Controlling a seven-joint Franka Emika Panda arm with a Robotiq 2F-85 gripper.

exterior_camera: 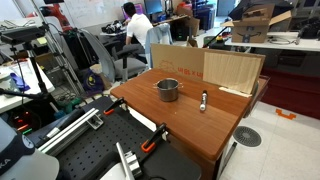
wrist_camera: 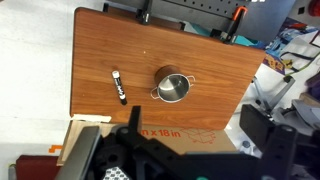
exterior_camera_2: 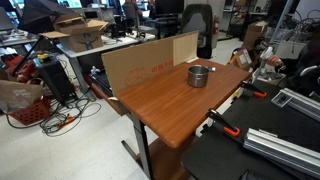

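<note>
A metal pot (wrist_camera: 171,86) with two small handles sits upright on the brown wooden table (wrist_camera: 215,60); in exterior view 1 the pot (exterior_camera: 167,91) stands near the table's middle. A dark marker-like object with a pale band (wrist_camera: 119,87) lies apart from it, also seen as a small dark-and-white object (exterior_camera: 203,101) to the pot's right in exterior view 1. My gripper is open above the table, its two dark fingers wide apart at the bottom of the wrist view. Nothing is between them. Neither exterior view shows the gripper clearly.
Cardboard panels (exterior_camera: 195,63) stand along the table's far edge. A black work surface (exterior_camera: 90,145) with metal rails and orange-marked clamps adjoins the near side. Bare tabletop surrounds the pot and marker. A seated person (exterior_camera: 139,26) is in the background.
</note>
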